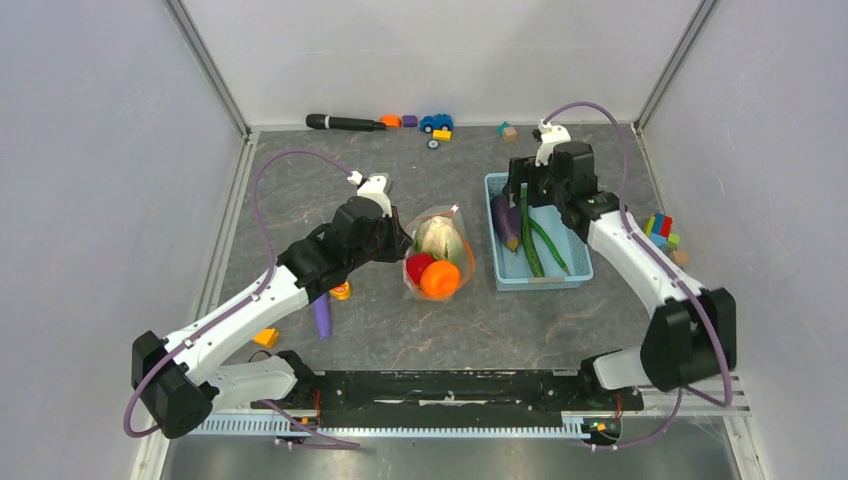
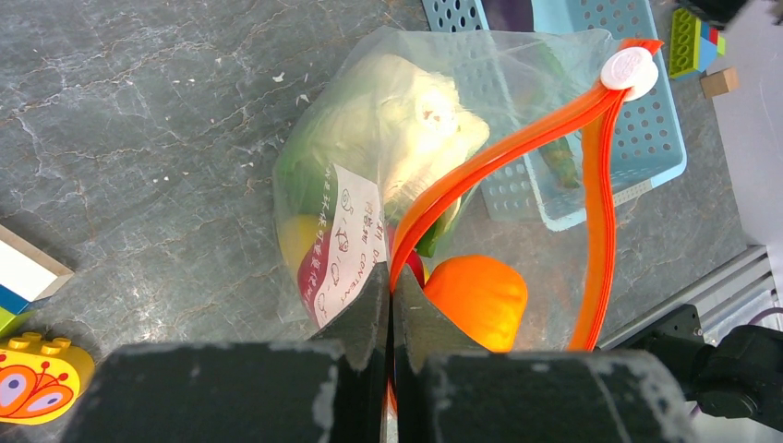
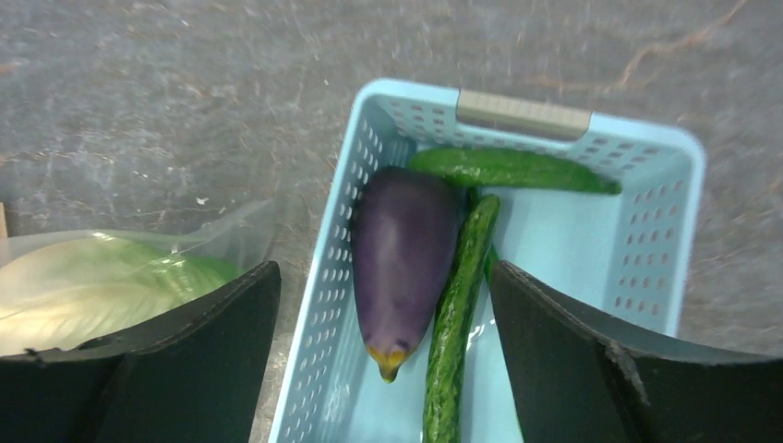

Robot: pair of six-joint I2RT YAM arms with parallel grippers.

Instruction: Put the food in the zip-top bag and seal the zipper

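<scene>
A zip bag (image 1: 437, 245) holds a cauliflower (image 2: 434, 129), an orange item (image 2: 475, 295), a red item (image 1: 420, 266) and other food. My left gripper is shut on the bag's orange zipper edge. A blue basket (image 1: 540, 282) right of the bag holds an eggplant (image 3: 406, 258) and several long green vegetables (image 3: 457, 332). My right gripper hangs open over the basket, above the eggplant, nothing visible between its fingers.
Toy blocks (image 1: 658, 230) lie right of the basket. A microphone (image 1: 340, 122) and small toys line the back. A purple cylinder (image 1: 321, 316) and butterfly block (image 2: 42, 378) lie left. Floor in front of the bag is clear.
</scene>
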